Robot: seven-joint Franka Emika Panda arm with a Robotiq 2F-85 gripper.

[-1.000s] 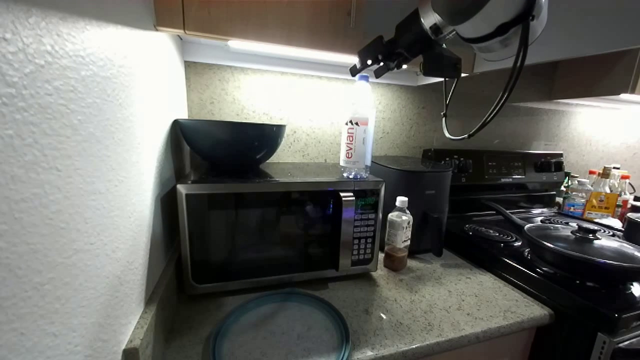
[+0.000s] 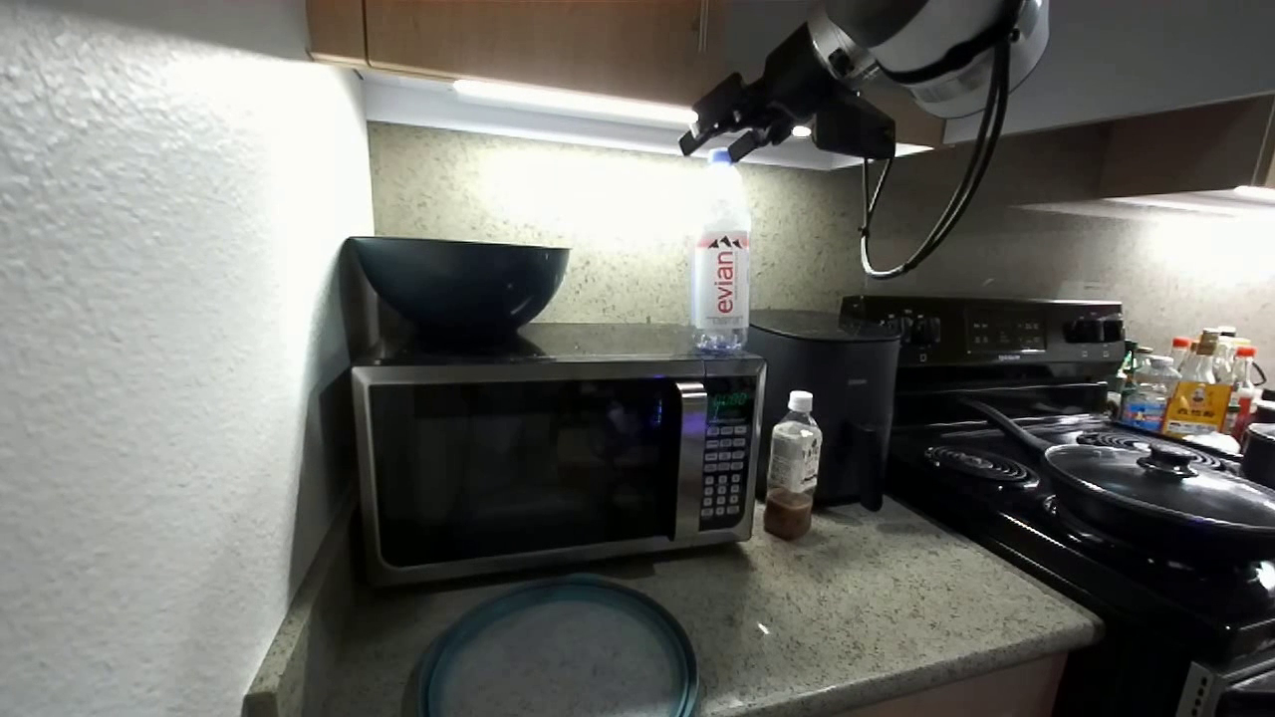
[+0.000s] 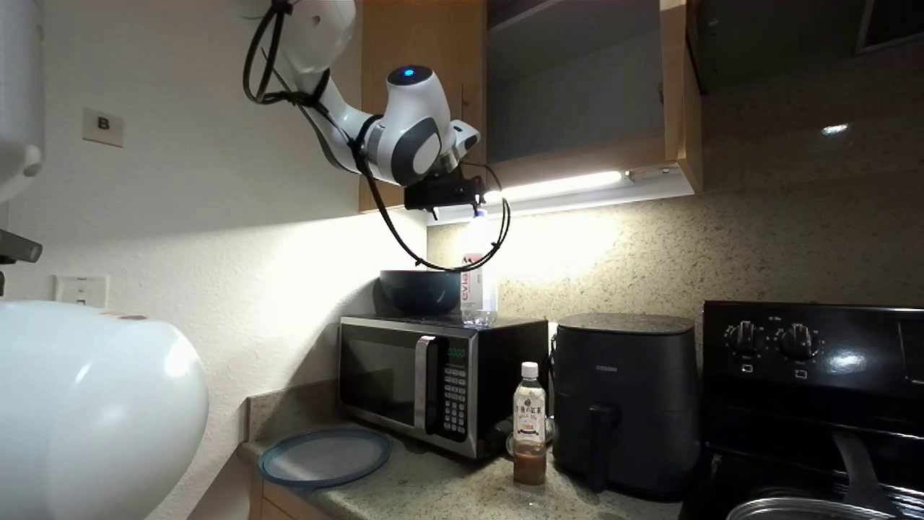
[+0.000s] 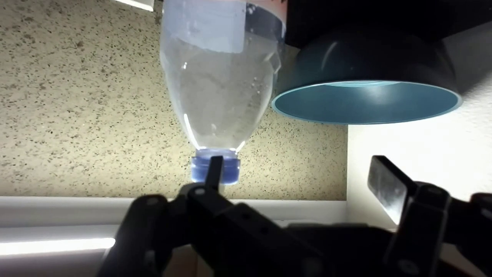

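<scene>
A clear evian bottle [image 2: 722, 269] with a blue cap stands upright on top of the microwave [image 2: 538, 466], near its right end. At cap height my gripper [image 2: 713, 145] is open, its fingertips around or close beside the cap in that view. From the wrist view, one finger [image 4: 215, 171] overlaps the blue cap [image 4: 233, 169], while the other finger [image 4: 387, 187] is well away to the right. The space between the fingers of my gripper looks empty there. Whether a finger touches the cap, I cannot tell.
A dark bowl [image 2: 460, 285] sits at the microwave's left end. The cabinet [image 2: 538, 48] and its light are close above my gripper. Below stand a small bottle [image 2: 792, 466], an air fryer [image 3: 625, 390] and a round teal-rimmed lid [image 2: 683, 633]. The stove is at the right.
My gripper has shifted left and stayed open. The evian bottle now stands slightly farther right and back, with its label turned.
</scene>
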